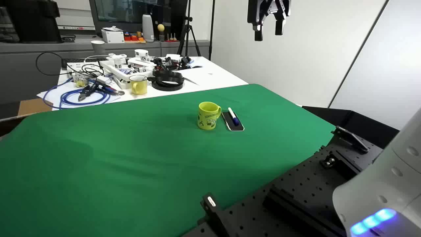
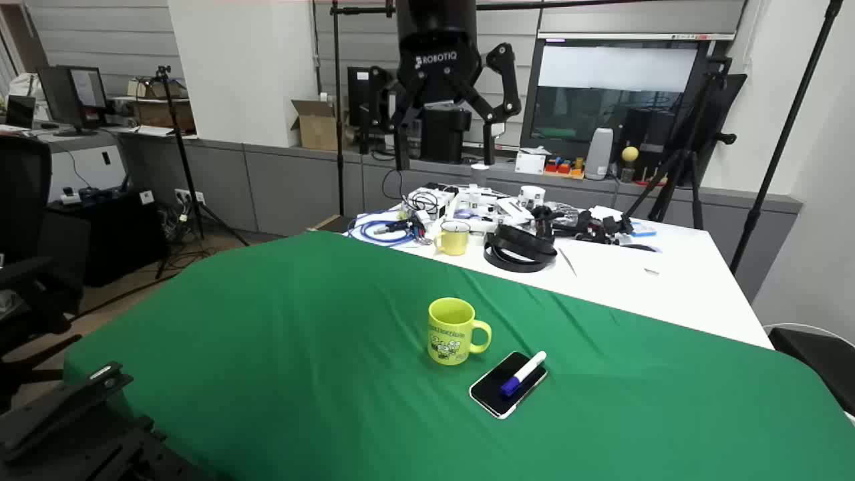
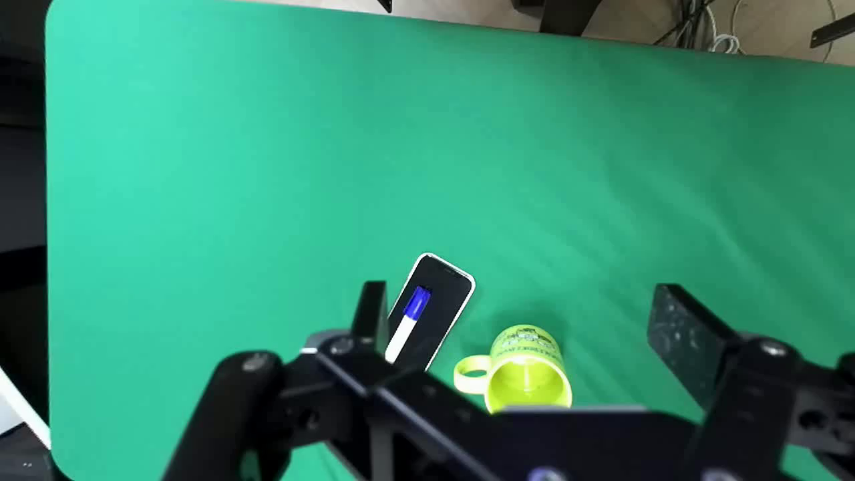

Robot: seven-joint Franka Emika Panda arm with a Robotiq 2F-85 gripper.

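Note:
On the green cloth stands an upright yellow-green mug (image 1: 207, 116), its inside empty in the wrist view. Beside its handle lies a dark-screened phone (image 2: 490, 390) with a pale edge. A white marker (image 2: 530, 366) with a blue cap rests across the phone's screen. High above the cloth hangs my gripper (image 2: 446, 159), open, with nothing between its fingers. Seen from the wrist, the gripper has its fingers spread wide, with the mug (image 3: 526, 353) and part of the phone (image 3: 449, 296) far below, in the gap.
Behind the green cloth (image 1: 130, 166), a white table holds a second yellow mug (image 1: 138, 85), blue cable (image 1: 71, 94), black straps (image 1: 167, 81) and other clutter. A black perforated base (image 1: 292, 197) runs along the near right edge. Most of the cloth is bare.

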